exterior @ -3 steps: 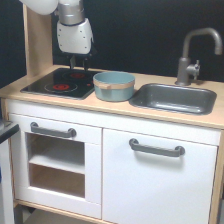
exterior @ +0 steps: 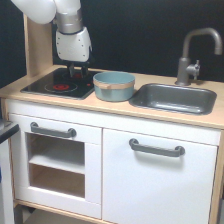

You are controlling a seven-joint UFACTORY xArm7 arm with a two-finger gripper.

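The white robot arm hangs down from the top left, its dark gripper [exterior: 76, 71] just above the back of the black cooktop [exterior: 58, 86], which shows a red ring. The fingers are small and dark against the dark background, so their opening is unclear. A blue-grey pot [exterior: 114, 90] sits on the wooden counter, right of the cooktop and beside the sink [exterior: 172, 98].
A steel faucet [exterior: 186, 70] stands behind the sink. Below are a white cabinet door [exterior: 158, 180] with a grey handle and, at left, an open cubby [exterior: 56, 165] under another handle. A white object edges in at far left.
The arm and gripper have moved slightly down and to the left over the cooktop. The pot looks unmoved.
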